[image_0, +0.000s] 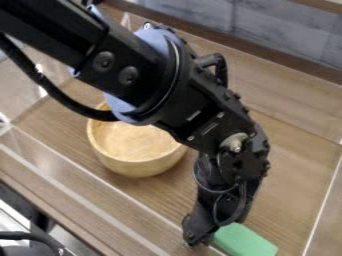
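My black arm reaches down from the upper left to the gripper (203, 232) near the bottom centre, just left of and over the end of a green block (249, 241) lying on the wooden surface. The gripper's fingers are dark and partly hidden, so whether anything is between them is unclear. A pale wooden bowl (127, 150) sits left of the gripper, partly behind the arm.
The wooden tray (287, 115) has a grey back wall (267, 40) and rims. The right and upper parts of its floor are clear. Dark cables and metal parts show at the bottom left.
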